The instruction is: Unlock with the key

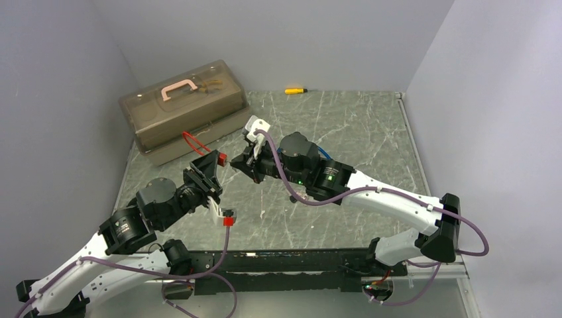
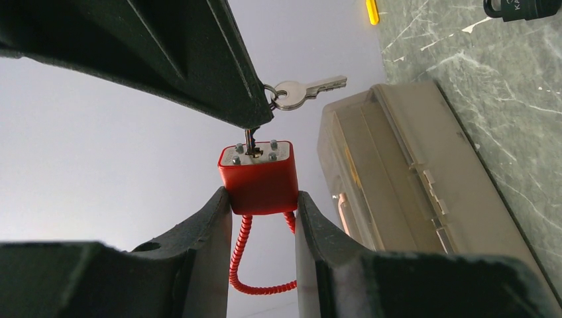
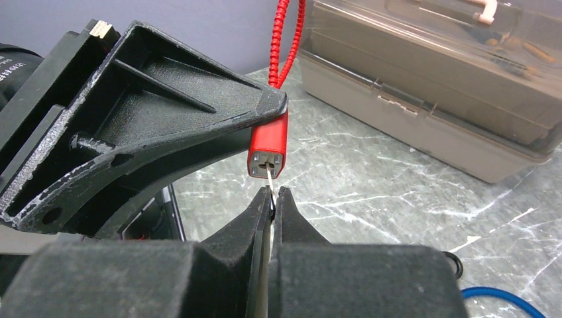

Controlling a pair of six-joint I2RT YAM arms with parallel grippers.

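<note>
In the left wrist view, a red padlock is gripped between the fingertips of my left gripper, its keyhole face turned toward the right gripper. A coiled red shackle loops from its other end. My right gripper is shut on a thin silver key, seen edge-on in the right wrist view. The blade meets the keyhole and appears to be at least partly inside; exact depth cannot be told. From a ring at the right fingertips, a second key dangles outside the lock.
Behind the left gripper stands a translucent brown toolbox with a pink handle. A yellow tool lies at the back. On the table are a black lock and a blue cable. Open marble tabletop stretches to the right.
</note>
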